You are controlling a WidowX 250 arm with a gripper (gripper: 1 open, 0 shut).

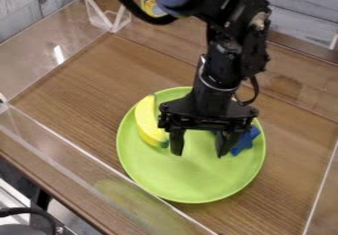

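A green plate [185,180] lies on the wooden table. On its left part rests a yellow banana [148,118]. My black gripper [199,140] hangs over the plate's middle, open, its fingers spread between the banana and a blue object [243,143] on the plate's right part. The arm partly hides the blue object, and nothing shows held between the fingers.
Clear plastic walls [40,140] edge the table at the left. A small yellow item [150,6] is near the back, partly behind the arm. The table left of the plate is clear.
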